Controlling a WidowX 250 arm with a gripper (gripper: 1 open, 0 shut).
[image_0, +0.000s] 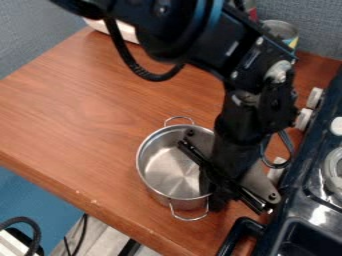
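Note:
A steel pot (166, 170) with two wire handles sits on the wooden table near its front edge. My black gripper (207, 165) reaches down over the right side of the pot, its lower parts covering part of the rim and inside. Whether its fingers are open or shut, or hold anything, I cannot make out.
A black stove (314, 210) with white knobs borders the table on the right. The wooden table (67, 110) is clear to the left. Containers stand at the back behind the arm. Cables hang at the lower left beyond the table edge.

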